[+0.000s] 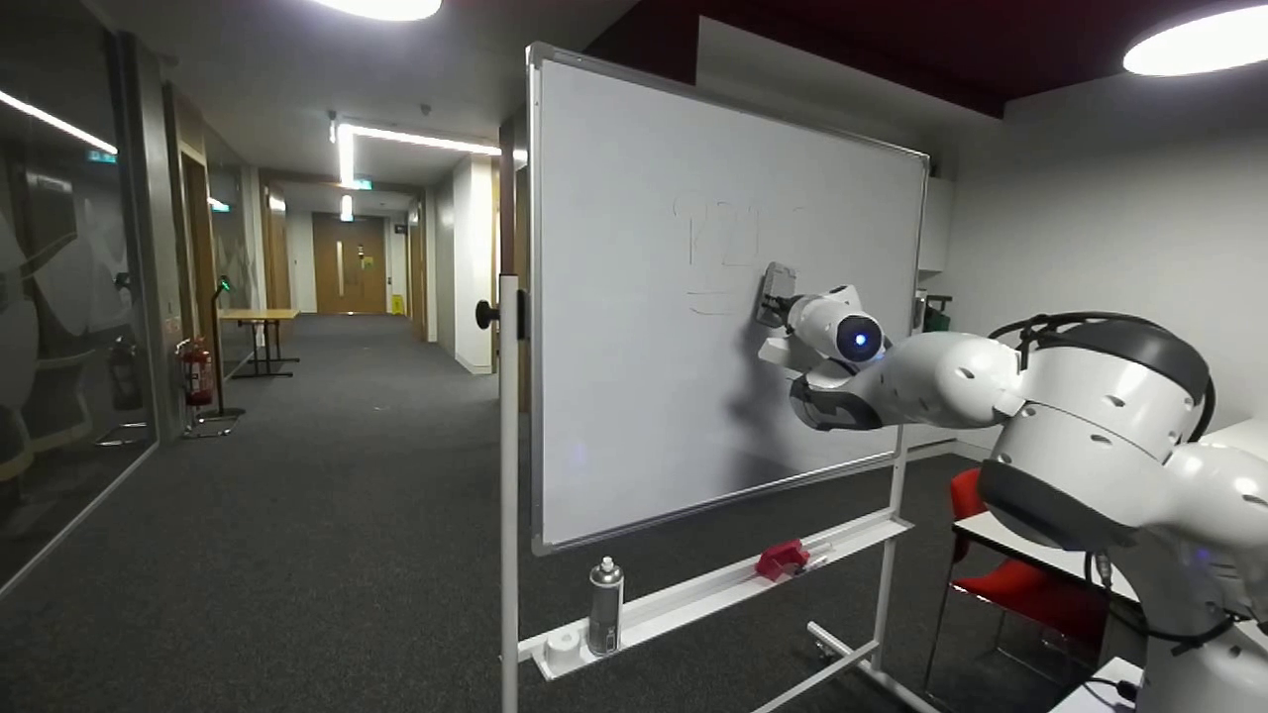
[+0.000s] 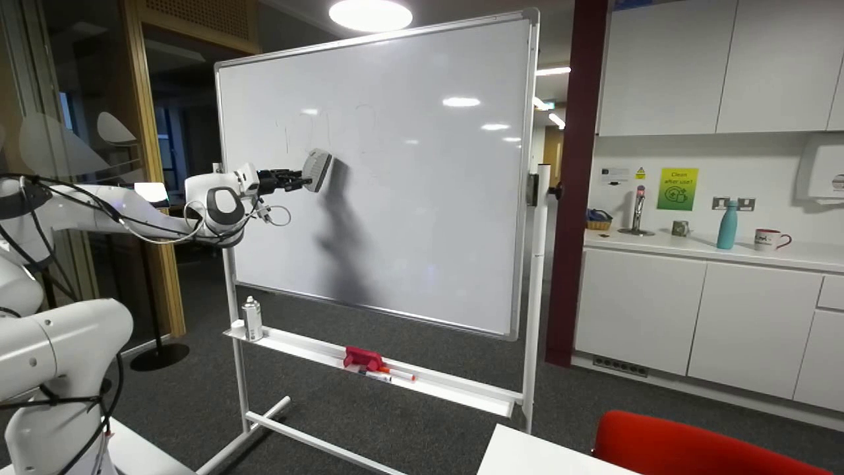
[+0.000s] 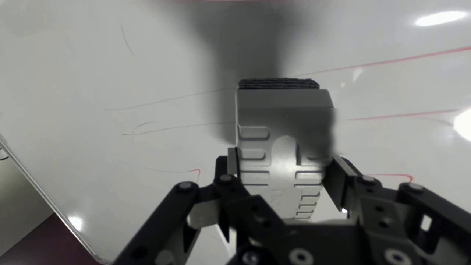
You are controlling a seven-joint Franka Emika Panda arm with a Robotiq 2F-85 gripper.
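Observation:
A grey eraser point(image 3: 282, 176) with a dark felt edge sits between the fingers of my gripper, which is shut on it. In exterior view 1 the eraser point(image 1: 778, 289) is at the whiteboard point(image 1: 642, 392), right of its middle; in exterior view 2 the eraser point(image 2: 317, 169) is tilted beside the surface, and I cannot tell whether it touches. Faint pen marks point(image 1: 713, 311) remain left of the eraser, with taller strokes above them. Close up, thin red lines point(image 3: 406, 58) run on both sides of the eraser.
On the board's tray point(image 2: 451, 389) stand a spray can point(image 1: 606, 608) and a white roll point(image 1: 562, 648). A red object point(image 2: 364, 357) and several pens lie farther along it. A red chair point(image 1: 1031, 594) is near the arm. Most of the board's lower half is clear.

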